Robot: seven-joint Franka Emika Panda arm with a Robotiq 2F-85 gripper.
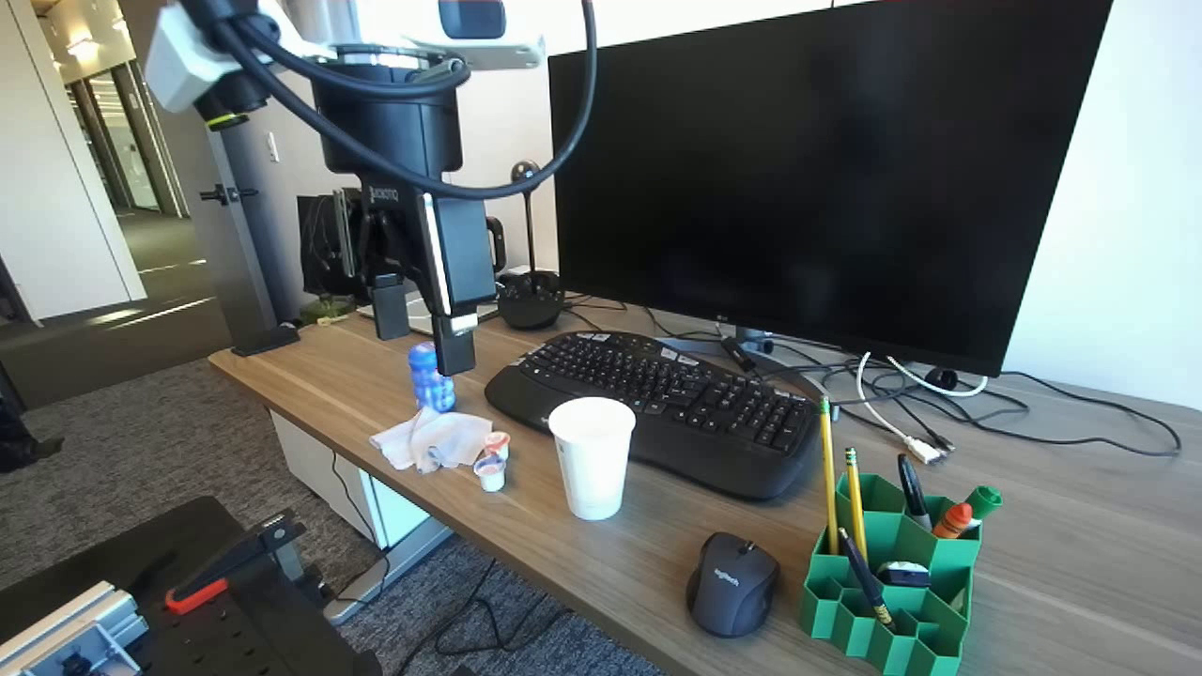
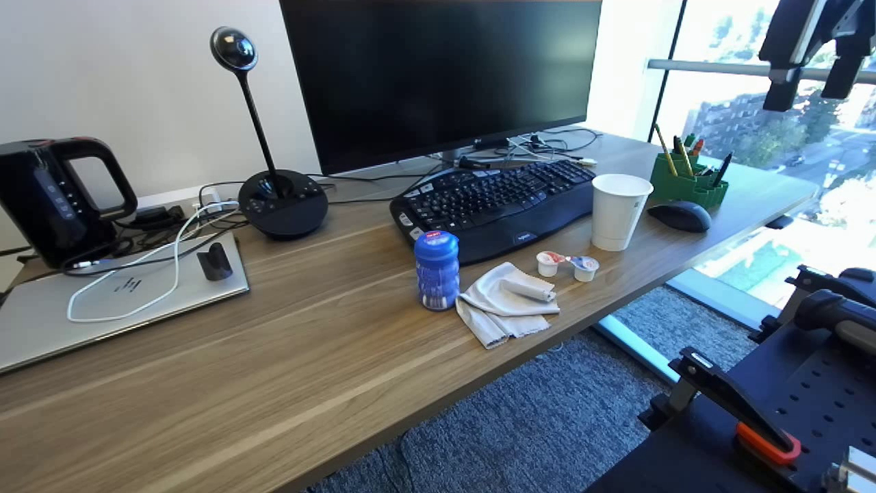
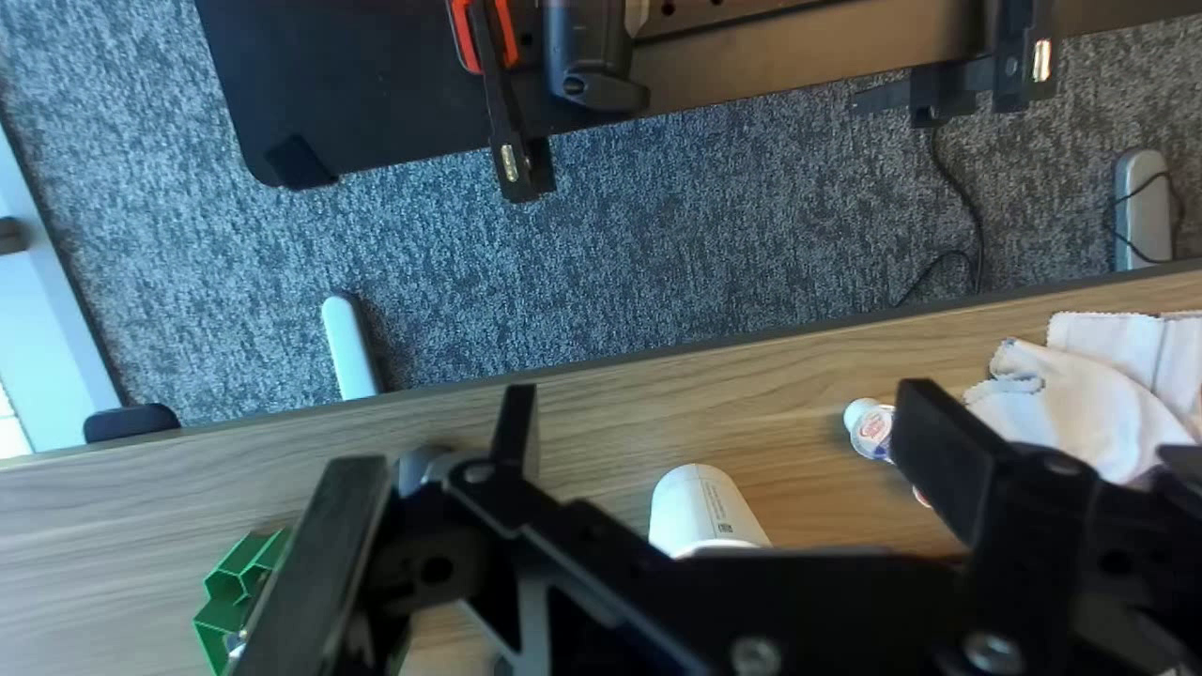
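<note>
My gripper (image 1: 423, 327) hangs open in the air, above the desk, with nothing between its fingers. In exterior view 2 the gripper (image 2: 811, 86) shows at the upper right, well above the desktop. A white paper cup (image 1: 593, 460) stands upright in front of the keyboard. Two small creamer cups (image 2: 547, 263) sit close together by a pale crumpled cloth (image 2: 507, 302). Beside the cloth stands a blue bottle (image 2: 436, 270). In the wrist view, the white cup (image 3: 704, 509) appears between the finger lines, partly covered by the gripper body, and the cloth (image 3: 1087, 394) lies at the right.
A black keyboard (image 1: 665, 406) lies before a large monitor (image 1: 811, 180). The mouse (image 1: 732, 584) and green pen holder (image 1: 890, 575) occupy the right side. A laptop (image 2: 123, 296), kettle (image 2: 61, 197) and webcam stand (image 2: 283, 201) are at the far left. Bare desktop (image 2: 271, 378) lies in front of them.
</note>
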